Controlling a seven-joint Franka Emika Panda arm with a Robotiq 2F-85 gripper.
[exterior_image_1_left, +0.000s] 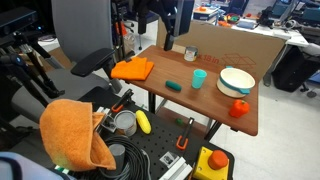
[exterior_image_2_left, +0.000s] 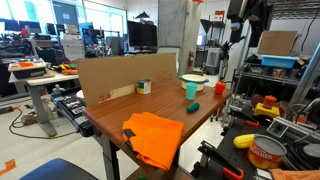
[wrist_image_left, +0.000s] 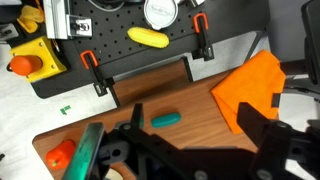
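Observation:
My gripper hangs open above the table, nothing between its fingers. In exterior view 1 the gripper (exterior_image_1_left: 145, 47) is high over the tabletop's left part. A small dark-green object (wrist_image_left: 165, 120) lies on the wooden table, below the gap between the fingers and well apart from them. An orange cloth (exterior_image_1_left: 132, 68) lies at the table's left edge. Further right are a teal cup (exterior_image_1_left: 199, 78), a white bowl (exterior_image_1_left: 236, 81) with a teal band and handles, and a red tomato-like object (exterior_image_1_left: 239, 108). The cup is not clearly visible in the wrist view.
A black perforated board (exterior_image_1_left: 150, 150) adjoins the table's front, carrying a yellow object (wrist_image_left: 147, 37), metal cups and an orange knob on a yellow block (wrist_image_left: 35, 64). Upright clamps (exterior_image_1_left: 184, 136) stand near the edge. A can (exterior_image_1_left: 190, 53) and a cardboard panel (exterior_image_1_left: 235, 48) are at the back.

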